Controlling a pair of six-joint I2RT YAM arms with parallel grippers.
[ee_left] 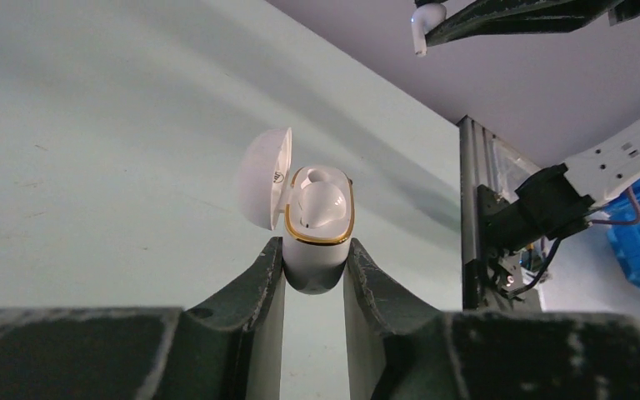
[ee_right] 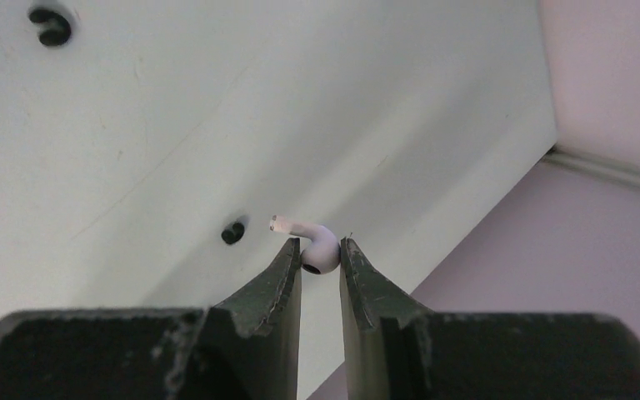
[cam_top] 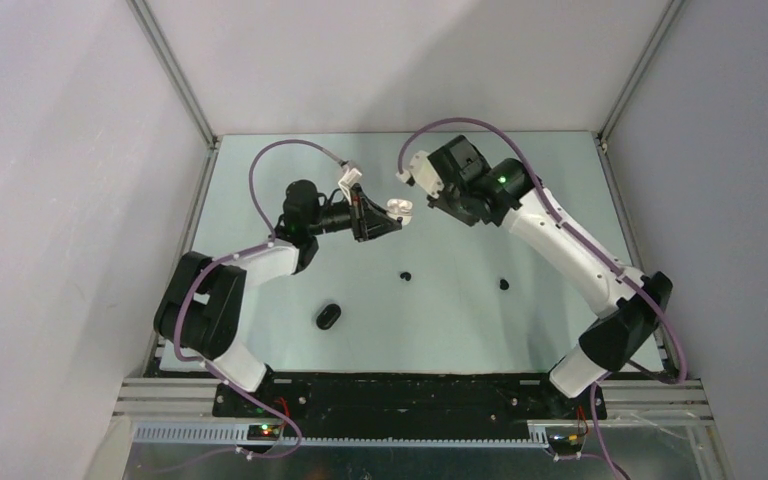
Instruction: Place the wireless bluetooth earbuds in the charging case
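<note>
My left gripper is shut on the white charging case [ee_left: 317, 212], whose lid stands open, held in mid-air left of centre in the top view [cam_top: 399, 212]. My right gripper is shut on a white earbud [ee_right: 317, 242], stem sticking out to the left. In the left wrist view, that earbud [ee_left: 427, 25] shows at the upper right, raised and apart from the case. In the top view the two grippers are close together over the table's upper middle.
Small black pieces [cam_top: 406, 276] [cam_top: 504, 284] and a black oval case [cam_top: 328, 315] lie on the pale table [cam_top: 420, 330]. Side walls and a back wall bound the table; its front half is mostly clear.
</note>
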